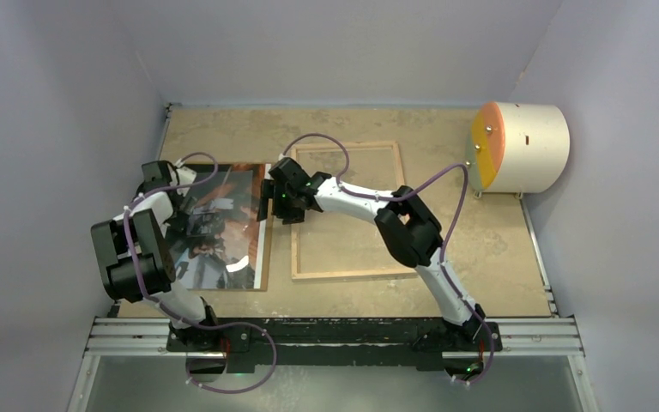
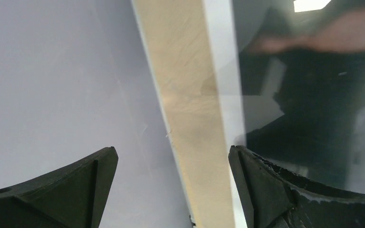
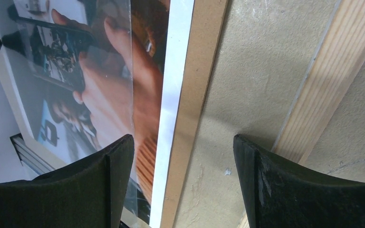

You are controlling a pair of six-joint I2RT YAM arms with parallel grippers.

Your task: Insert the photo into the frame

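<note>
The dark photo [image 1: 214, 225] with white side borders lies flat at the left, on a tan backing board [image 3: 190, 109]. A clear sheet edge or reflection crosses the picture in the right wrist view. To its right rests an empty light wooden frame [image 1: 399, 172]. At the photo's left side stands my left gripper, fingers apart around the board's left edge, nothing held. My right gripper is open above the board's right edge, one finger on the photo's side and the other over the gap to the frame. Whether any finger touches is unclear.
A white cylindrical cabinet [image 1: 528, 148] with orange and yellow drawers lies at the right. Grey walls [image 1: 60, 129] close in the left, back and right. Bare tabletop [image 1: 472, 249] shows right of the frame.
</note>
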